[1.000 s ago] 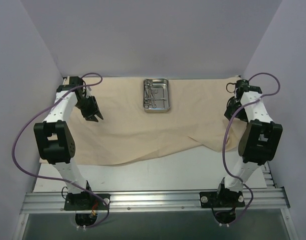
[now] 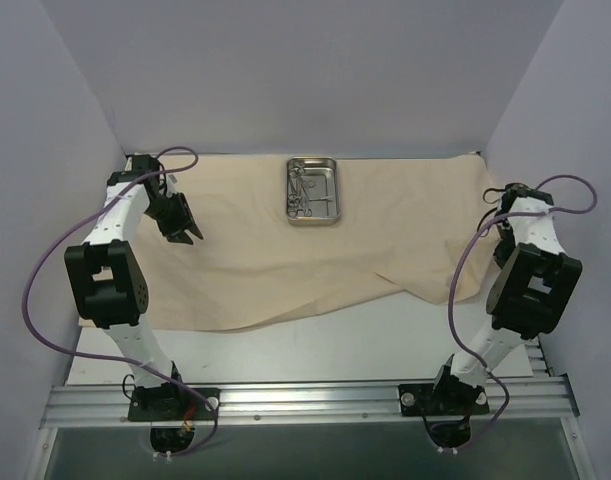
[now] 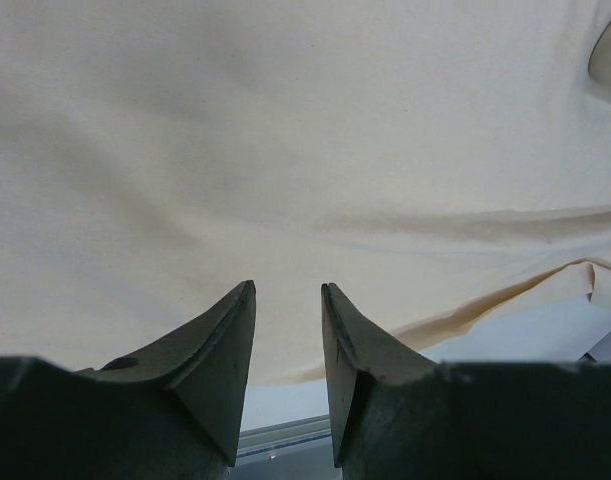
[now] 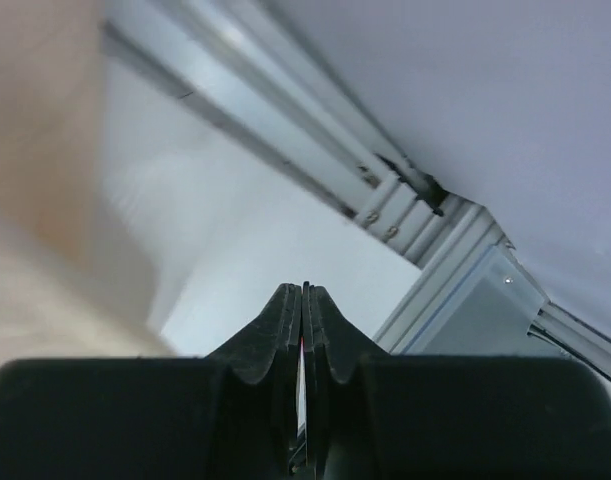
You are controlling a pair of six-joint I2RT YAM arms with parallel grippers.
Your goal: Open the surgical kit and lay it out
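Observation:
A beige cloth [image 2: 255, 250] is spread over the table, with folds along its lower right part. A steel tray [image 2: 312, 219] holding several instruments sits at the back middle. My left gripper [image 2: 185, 229] hangs open over the cloth's left part, nothing between its fingers; in the left wrist view the cloth [image 3: 285, 150] lies beneath it. My right gripper [image 2: 499, 256] is at the cloth's right edge, largely hidden by its arm in the top view; in the right wrist view the gripper is shut with nothing visible between its fingers, beside blurred cloth [image 4: 35, 280].
A bare white strip of table [image 2: 285, 350] runs along the front, up to a metal rail [image 2: 305, 393]. Walls close in at left, right and back; the right arm is close to the right wall [image 2: 575, 150].
My right arm has moved out to the right and toward the front, to the table's right edge. The left arm has barely moved, and the tray is unchanged.

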